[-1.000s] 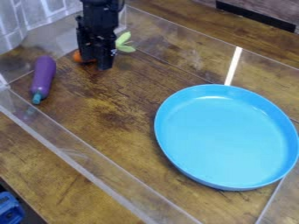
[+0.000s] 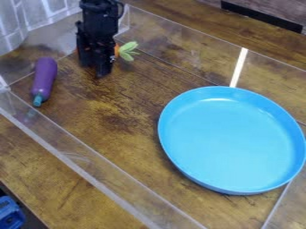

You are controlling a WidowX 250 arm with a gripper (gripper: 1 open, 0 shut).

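Observation:
My black gripper [image 2: 100,52] is low at the top left, over an orange carrot with green leaves [image 2: 127,49], which it largely hides; I cannot tell whether its fingers are on the carrot. A purple eggplant [image 2: 45,77] lies to its left. A large blue plate [image 2: 231,136] sits at the right.
The wooden table [image 2: 114,152] is mostly bare in the middle and lower left. A clear wall or edge runs along the left. A blue object [image 2: 7,213] shows at the bottom left corner. A white strip [image 2: 239,65] lies above the plate.
My gripper has shifted slightly left from a second ago, covering more of the carrot's left part. The eggplant and plate have not moved.

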